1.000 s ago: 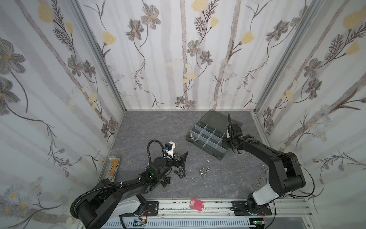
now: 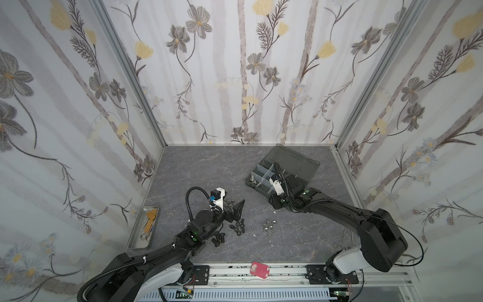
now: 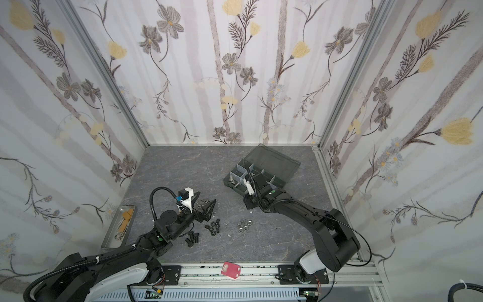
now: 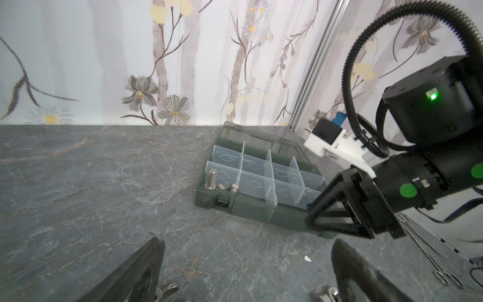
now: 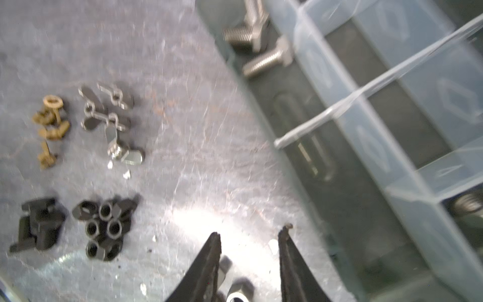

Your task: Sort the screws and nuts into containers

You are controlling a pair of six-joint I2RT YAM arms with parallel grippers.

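Observation:
The grey sorting box (image 4: 251, 209) lies with its lid back and clear dividers up. Silver hex bolts (image 5: 266, 63) rest in its corner compartment, and a silver nut (image 5: 468, 203) shows in another. Above the table near the box's front side, my right gripper stands open, empty; silver nuts (image 5: 239, 292) appear below its fingers. My left gripper is also open with nothing held, over the hardware piles left of the box. On the table lie silver wing nuts (image 5: 113, 118), brass pieces (image 5: 52, 120), black hex nuts (image 5: 105, 226) and black bolts (image 5: 42, 221).
A metal tray (image 2: 133, 236) with tan items stands at the far left. Scissors (image 4: 442, 276) lie at the right, and a pink object (image 2: 259, 269) sits on the front rail. The back left of the table is bare.
My right arm has swung left from the box's right end to its front side, covering part of the box from above. The left arm has shifted slightly left.

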